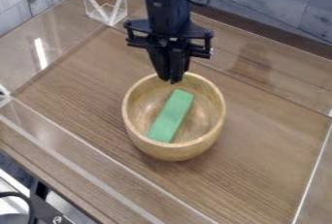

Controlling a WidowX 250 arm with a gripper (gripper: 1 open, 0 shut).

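Observation:
A round cream bowl (208, 127) sits in the middle of the wooden board, a flat green block (172, 116) lying inside it. My black gripper (170, 73) hangs just above the bowl's back rim, pointing down. Whether its fingers are open or shut is hard to make out at this size.
The light wooden surface (72, 92) is clear to the left and right of the bowl. Dark space with some white and metal parts lies beyond the board's edge at the lower left.

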